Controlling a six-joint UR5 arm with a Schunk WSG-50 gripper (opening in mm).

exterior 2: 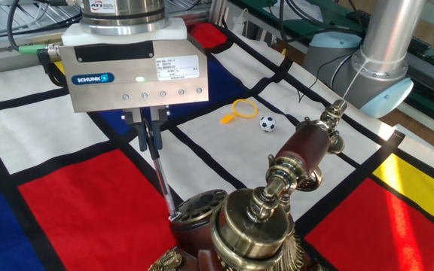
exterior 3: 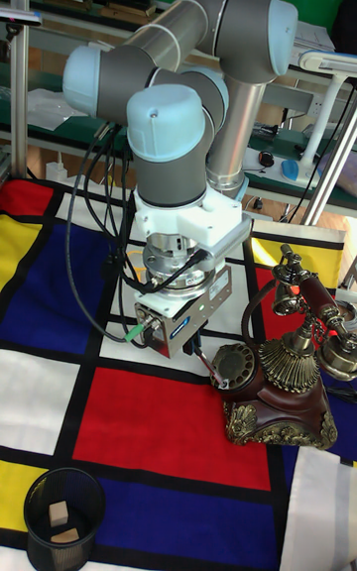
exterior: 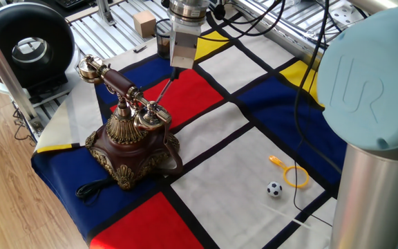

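An antique-style telephone [exterior: 123, 131], dark red-brown with brass ornament, stands upright on the patterned cloth with its handset [exterior 2: 301, 154] in the cradle. My gripper [exterior 2: 149, 141] is shut on a thin metallic rod [exterior 2: 163, 184] that slants down from its fingers. The rod's lower end meets the edge of the rotary dial [exterior 2: 200, 206]; whether it sits in a finger hole is too small to tell. In the third exterior view the gripper body [exterior 3: 184, 315] hangs beside the telephone, on the dial's side.
A small football [exterior: 274, 189] and a yellow ring-shaped toy [exterior: 296, 176] lie on a white square. A black mesh cup [exterior 3: 63, 518] holds wooden blocks. Loose cables hang around the arm. Open cloth lies between telephone and football.
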